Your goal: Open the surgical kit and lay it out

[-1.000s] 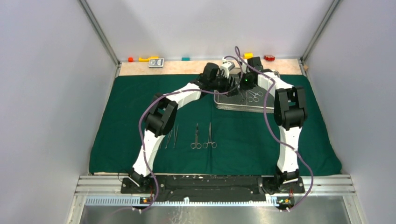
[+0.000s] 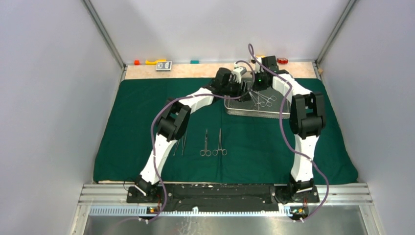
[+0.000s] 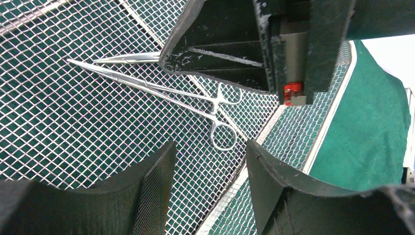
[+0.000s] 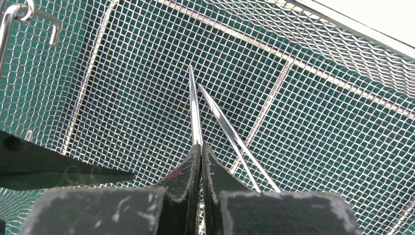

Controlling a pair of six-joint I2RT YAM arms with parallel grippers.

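The wire mesh tray (image 2: 257, 114) stands at the back, right of centre. Inside it lies a ring-handled clamp (image 3: 137, 84), its slim fingers to the left in the left wrist view; a second pointed instrument (image 3: 128, 59) is partly covered by my right gripper. Over the tray, my left gripper is part open, fingers apart, with the clamp lying on the mesh beyond the gap. My right gripper is shut, nothing visibly held between its tips; a pointed instrument (image 4: 195, 110) and one (image 4: 230, 128) beside it at an angle lie on the mesh below it.
On the green cloth (image 2: 254, 156) in front lie scissors (image 2: 206, 144), a clamp (image 2: 220, 143) and slim tweezers-like tools (image 2: 184, 142), partly hidden by the left arm. Both grippers are close together over the tray. The cloth's front right is clear.
My right arm has shifted slightly back and to the right over the tray. My right gripper has closed without catching the pointed instrument below it, which still lies on the mesh. The left arm has moved a little to the right. Ring handles in the tray show in a slightly different arrangement.
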